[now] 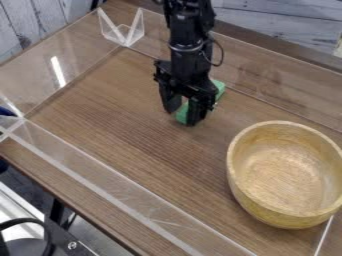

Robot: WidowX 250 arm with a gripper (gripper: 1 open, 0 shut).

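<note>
My black gripper (pixel 182 100) hangs over the middle of the wooden table (pixel 94 140), its fingers low at a small green object (pixel 210 92). The object is partly hidden behind the gripper. I cannot tell whether the fingers are closed on it.
A large pale wooden bowl (pixel 279 174) sits at the right front. A clear plastic piece (pixel 123 25) lies at the back left. The left and front middle of the table are clear. Black cables show at the bottom left corner.
</note>
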